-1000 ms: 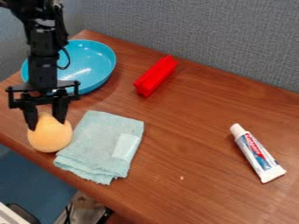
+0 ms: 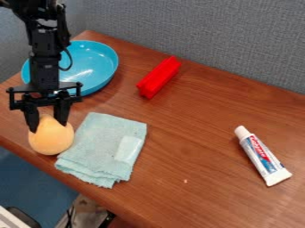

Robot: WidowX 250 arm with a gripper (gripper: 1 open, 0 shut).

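My black gripper (image 2: 46,117) points down at the table's left edge, shut on a round pale orange object (image 2: 52,138), whose top is partly covered by the fingers. Just right of it lies a folded light teal cloth (image 2: 102,151). Behind the gripper sits a blue plate (image 2: 93,63), partly hidden by the arm.
A red block (image 2: 159,77) lies toward the back of the wooden table (image 2: 191,147). A white toothpaste tube (image 2: 261,155) lies at the right. The middle and front right of the table are bare. A grey padded wall stands behind.
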